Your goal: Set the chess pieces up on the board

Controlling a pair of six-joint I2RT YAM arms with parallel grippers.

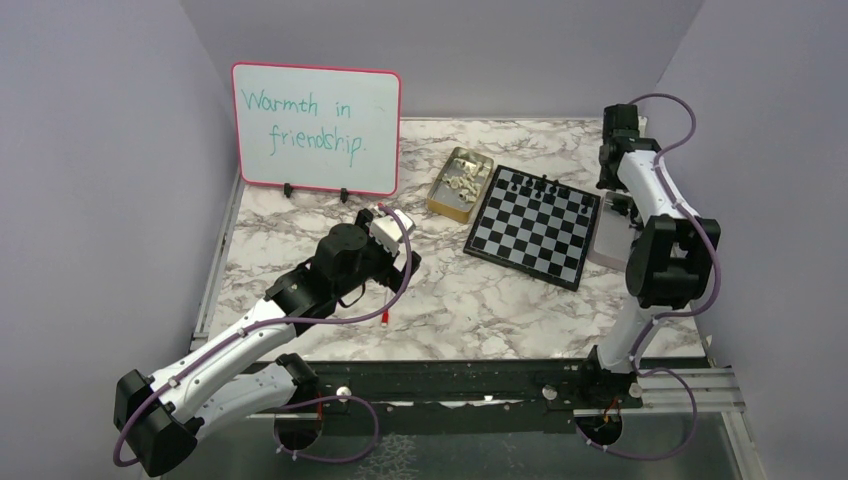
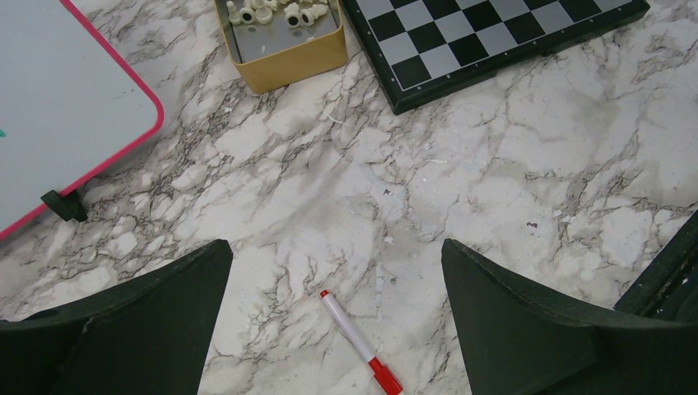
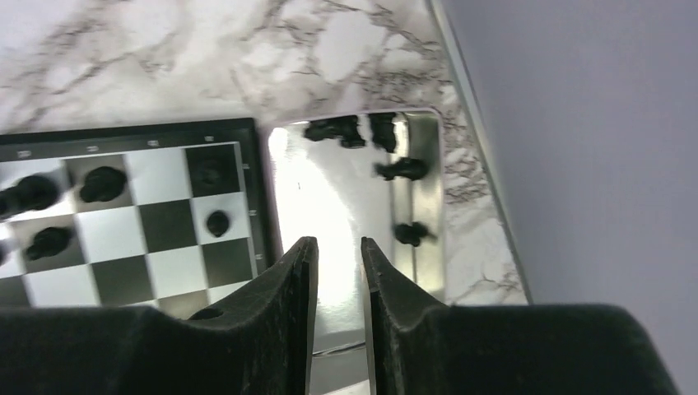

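The chessboard (image 1: 520, 237) has dark pieces along its back rows; white pieces lie loose in the yellow box (image 1: 449, 200). In the right wrist view, a pale tray (image 3: 317, 206) beside the board holds several dark pieces (image 3: 402, 169). My right gripper is above this tray, part open, with nothing visible between its fingers; that view is slightly blurred. My left gripper stands open, holding nothing, over the marble table left of the board.
A whiteboard (image 1: 316, 130) stands at the back left. A red-capped marker (image 2: 354, 337) lies below my left gripper. A wall (image 3: 576, 164) borders the tray's right side. The table's front middle is clear.
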